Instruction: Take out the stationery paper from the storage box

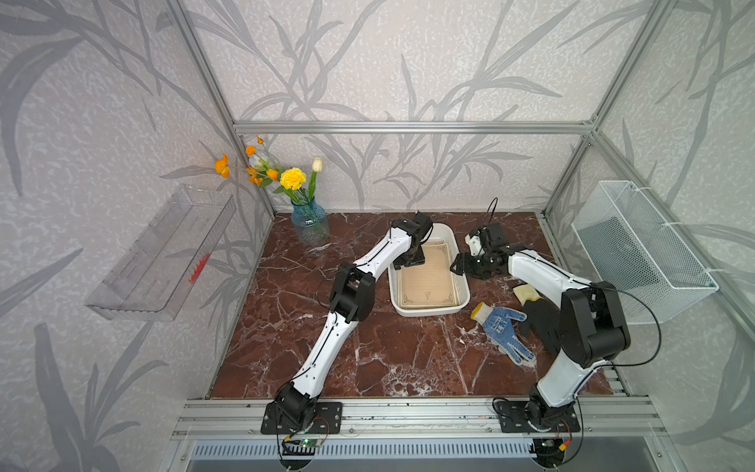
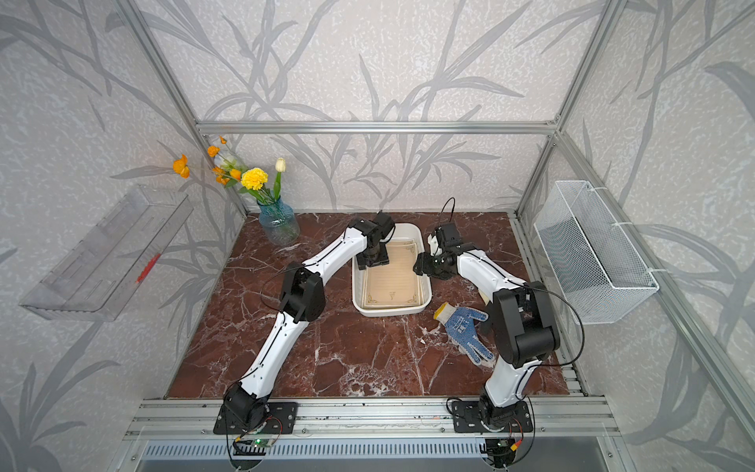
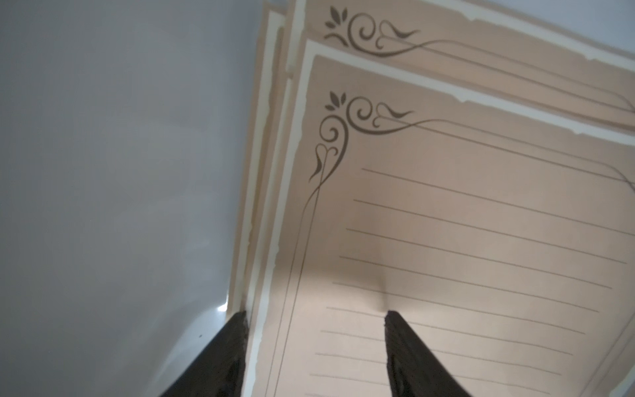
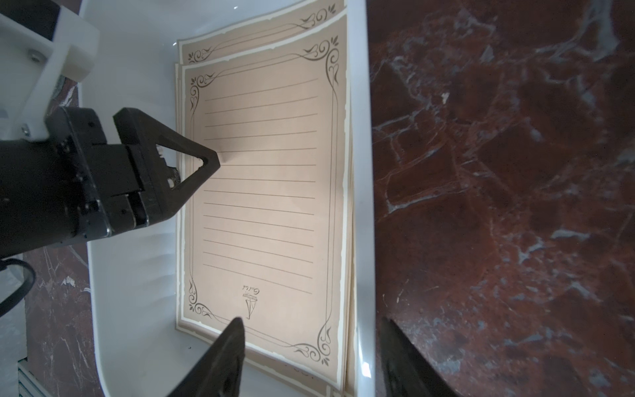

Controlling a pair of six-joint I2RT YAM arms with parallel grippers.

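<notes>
The white storage box (image 1: 428, 310) (image 2: 392, 310) holds a stack of cream stationery paper (image 1: 428, 279) (image 2: 393, 279) with scrollwork corners and ruled lines, shown close up in both wrist views (image 3: 449, 218) (image 4: 261, 192). My left gripper (image 1: 409, 259) is part open, low over the paper's left edge, one fingertip at that edge and the other over the sheet; nothing shows held. My right gripper (image 2: 424, 264) stands open at the box's right side, its fingertips on either side of the rim in that wrist view.
Gloves (image 1: 503, 330) lie right of the box. A vase of flowers (image 2: 279, 224) stands at the back left. A clear tray (image 1: 157, 251) hangs on the left wall, a mesh basket (image 2: 590, 251) on the right. The table left of the box is clear.
</notes>
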